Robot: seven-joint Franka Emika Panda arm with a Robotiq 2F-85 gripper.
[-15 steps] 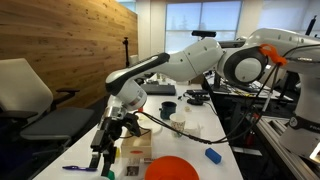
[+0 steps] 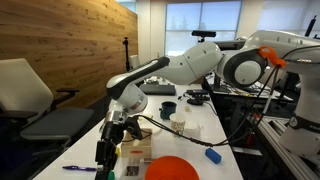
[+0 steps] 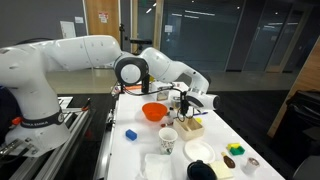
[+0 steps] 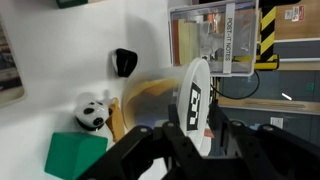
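In exterior view 1 my gripper points down low over the front left of the table, its dark fingers close to a small green thing at the frame's lower edge. A white oval thing with black lettering shows near the dark gripper parts in the wrist view; I cannot tell if it is held. Left of it lie a small panda-faced item and a green block. Farther up is a black piece. Whether anything sits between the fingers is unclear, and exterior view 2 shows the gripper too small to help.
An orange-red bowl stands right of the gripper, with a blue block beyond. A white cup, white plate and dark mug occupy the table. A clear box marked Post-it Note lies near the table edge.
The gripper and its fingers look slightly shifted in exterior view 1 at the lower left, still close to the green thing. The bowl, blue block and cup have not moved.
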